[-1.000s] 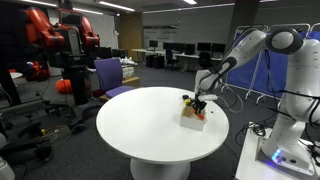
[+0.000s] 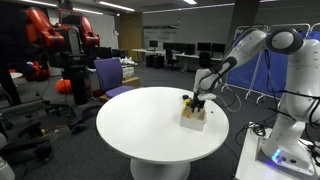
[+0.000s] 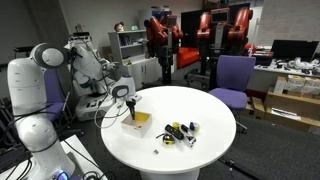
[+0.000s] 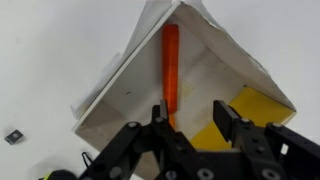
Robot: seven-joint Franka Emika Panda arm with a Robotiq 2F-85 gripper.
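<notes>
A white open-topped box (image 2: 192, 121) stands on the round white table. In the wrist view, an orange-red stick (image 4: 171, 65) lies inside that box (image 4: 105, 105) diagonally from near one corner, with a yellow piece (image 4: 258, 108) along one wall. My gripper is over the box, its two dark fingers apart. The left finger overlaps the lower part of the stick; whether they touch cannot be told. No object shows held between the fingers. From the second exterior side, the gripper (image 3: 132, 115) reaches down at the box (image 3: 138, 130).
Several small dark and yellow items (image 3: 182, 132) lie on the table (image 3: 205, 165) beside the box. A small dark cube (image 4: 14, 137) sits outside it. Most of the tabletop away from the box is bare. A purple chair (image 3: 232, 80) stands behind the table.
Orange that showed at the top of the box about a second ago is now less visible there. The arm and the box stay in nearly the same place.
</notes>
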